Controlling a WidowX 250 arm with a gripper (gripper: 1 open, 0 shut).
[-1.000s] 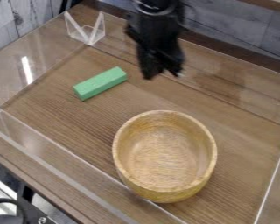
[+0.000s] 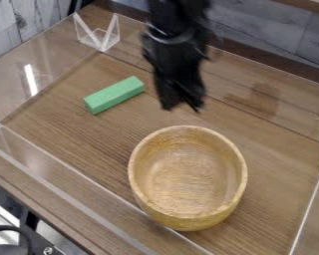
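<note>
My gripper (image 2: 175,95) is a dark, blurred shape hanging over the middle of the wooden table, right of a green block (image 2: 116,95); its fingertips are too blurred to show what is between them. A beige oval bowl (image 2: 189,209) sits in the front middle, below the gripper, empty.
The wooden table (image 2: 56,149) has free room at the left and right. A clear, V-shaped plastic object (image 2: 99,33) stands at the back left. Dark cables lie at the bottom left corner.
The arm and gripper have shifted a little and appear lower than about a second ago. The green block and bowl have not moved.
</note>
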